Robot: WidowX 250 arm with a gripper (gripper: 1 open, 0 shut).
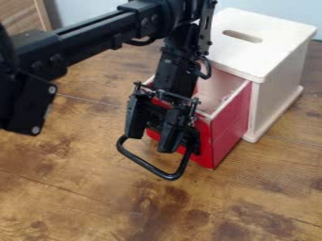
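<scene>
The black arm reaches in from the upper left to its gripper (161, 127), which hangs at the front of a red-fronted bin (225, 131) with a pale inside. A black U-shaped bar (172, 174) sticks out low from the gripper area, in front of the bin. The gripper body hides much of the bin's left part, and whether its fingers are open or shut on the bar is unclear.
A white wooden box (278, 66) with a slot in its top stands behind the bin at the right. The wooden floor (75, 198) is clear at the left and in the foreground.
</scene>
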